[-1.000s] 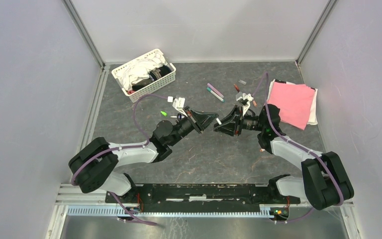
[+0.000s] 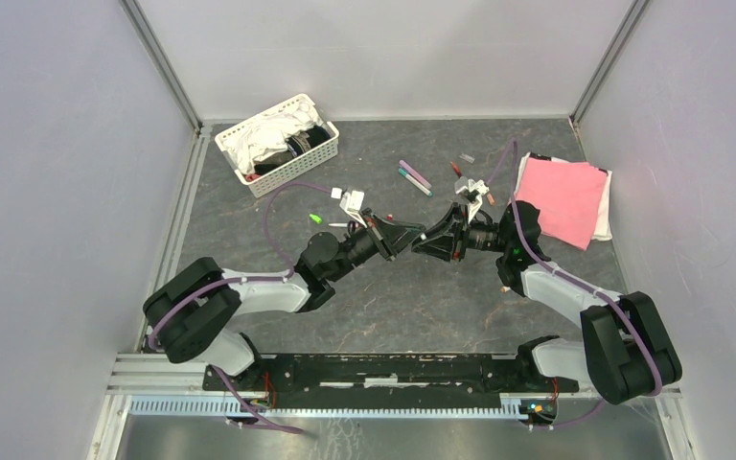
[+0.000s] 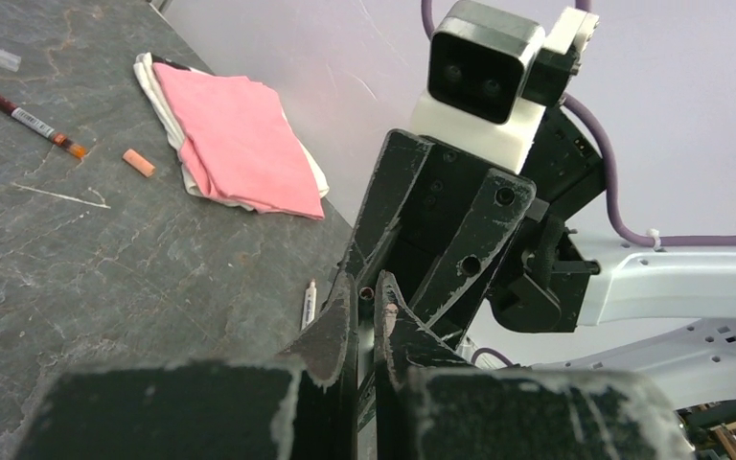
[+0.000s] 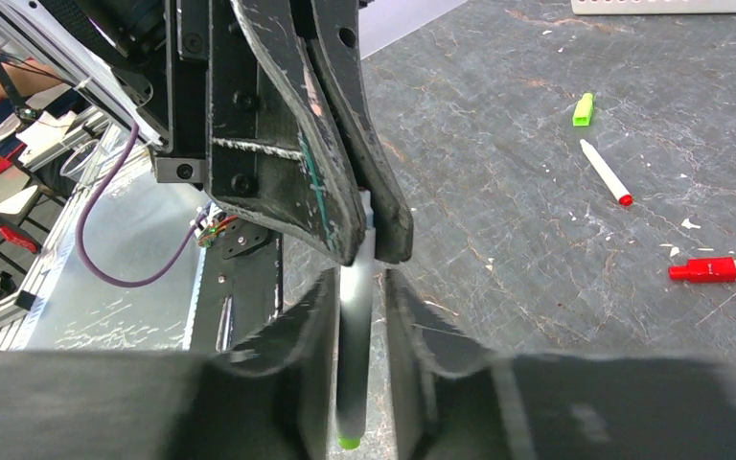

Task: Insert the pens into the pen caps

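My two grippers meet at the middle, tip to tip. In the right wrist view a silver pen with a green lower end [image 4: 355, 326] stands upright, its top inside the left gripper, which is shut on it, and its lower part between the right gripper's blurred fingers [image 4: 359, 307]. Whether those grip it is unclear. Loose on the table lie a green cap [image 4: 583, 109], a white pen [image 4: 606, 172], a red cap [image 4: 709, 269], purple and teal pens [image 2: 415, 175], a red pen [image 3: 19, 110] and an orange cap [image 3: 139, 163].
A white basket [image 2: 278, 172] with cloths stands at the back left. Pink and white cloths [image 2: 556, 196] lie at the right. Walls enclose the table; the front middle of the table [image 2: 412, 316] is clear.
My left gripper has moved slightly right, toward the right gripper, covering more of the pen between them. The right arm has stayed in place.
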